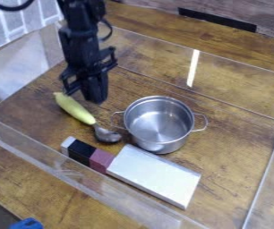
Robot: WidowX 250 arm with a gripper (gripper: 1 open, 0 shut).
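Note:
My black gripper (88, 75) hangs above the left part of the wooden table, its fingers apart, with nothing visible between them. Below it a yellow banana-like object (73, 110) lies on the table. A metal spoon (107, 134) head is joined to it, toward the front right. A steel pot (158, 123) with two handles stands to the right.
A white block (151, 174) with a dark red and black part (86, 155) lies at the front. A blue object (27, 224) sits at the lower left corner. Transparent walls edge the table. The back right is clear.

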